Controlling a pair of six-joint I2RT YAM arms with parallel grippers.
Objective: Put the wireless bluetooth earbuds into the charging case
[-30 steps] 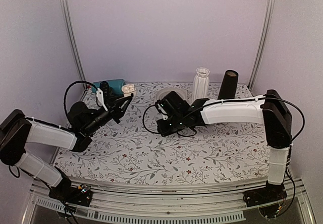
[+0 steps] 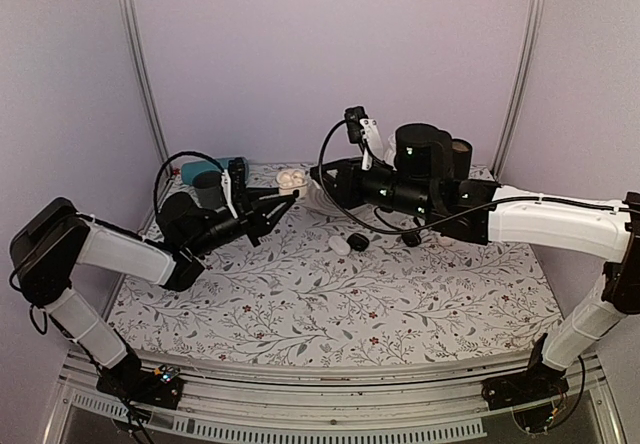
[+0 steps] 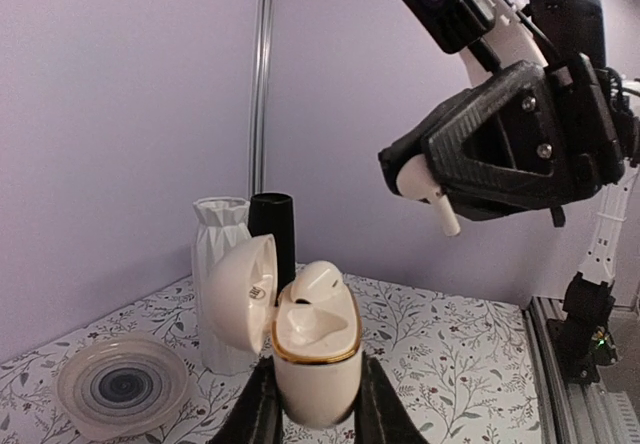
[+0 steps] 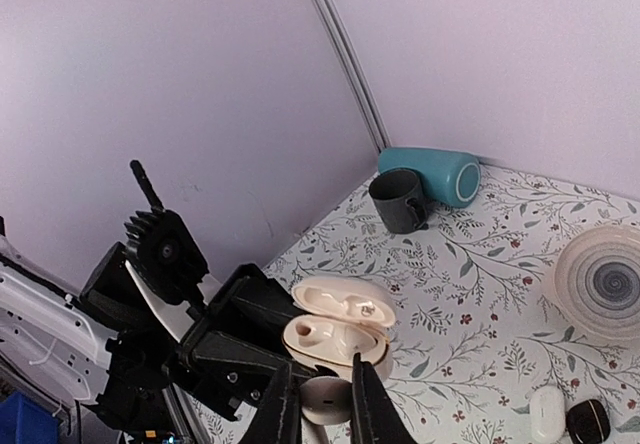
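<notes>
The white charging case stands upright with its lid swung open. My left gripper is shut on the lower part of the case and holds it above the table. One round well in the case looks empty; a white earbud fills the other side. A white earbud is pinched in my right gripper. In the left wrist view its stem points down, and it hangs up and to the right of the case, apart from it.
A clear round lid-like dish lies on the flowered table. Beyond the case stand a white vase and a black cup. A dark mug and teal cylinder sit at the back left; white and black small objects lie nearby.
My right gripper has risen from low over the table and come up near the case. The left gripper has shifted right with the case in it, narrowing the gap.
</notes>
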